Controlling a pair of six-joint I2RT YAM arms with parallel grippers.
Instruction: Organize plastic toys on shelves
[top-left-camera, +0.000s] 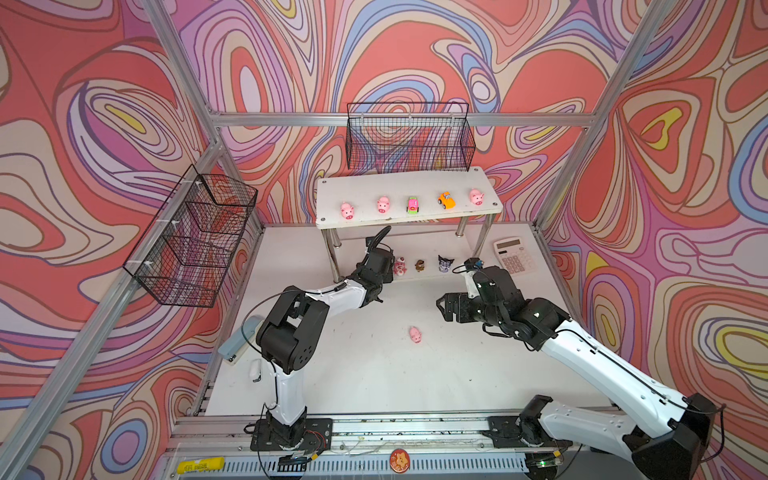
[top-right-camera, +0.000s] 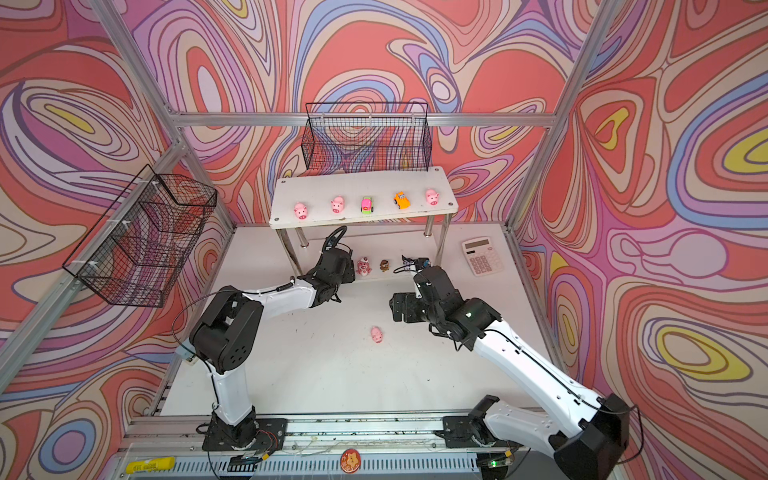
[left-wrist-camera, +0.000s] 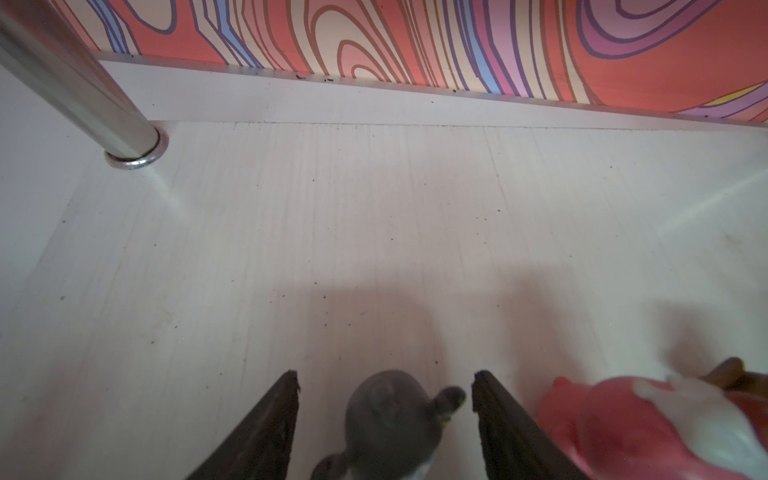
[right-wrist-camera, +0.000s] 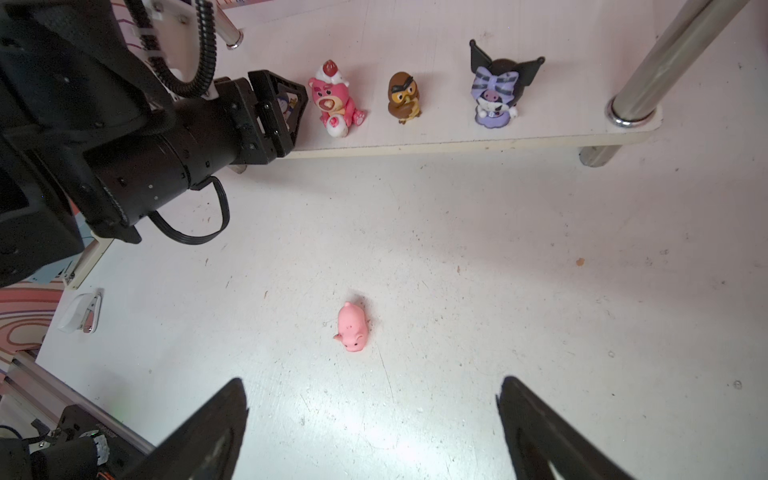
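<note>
In the left wrist view a dark grey toy (left-wrist-camera: 392, 424) stands on the lower shelf. My left gripper is open around it, with a gap on either side. A pink bear (right-wrist-camera: 333, 100), a brown owl (right-wrist-camera: 403, 97) and a purple-and-black figure (right-wrist-camera: 497, 92) stand to its right on that shelf. On the white table a small pink pig (right-wrist-camera: 352, 326) lies by itself. My right gripper hangs open above the table, nothing between its fingers. From above, my left arm hides the grey toy.
The upper shelf (top-left-camera: 360, 188) bears pink pigs and two toy vehicles. Metal posts hold it up, one (left-wrist-camera: 96, 88) left of the grey toy. A calculator (top-left-camera: 514, 256) lies at the right. Open table surrounds the loose pig.
</note>
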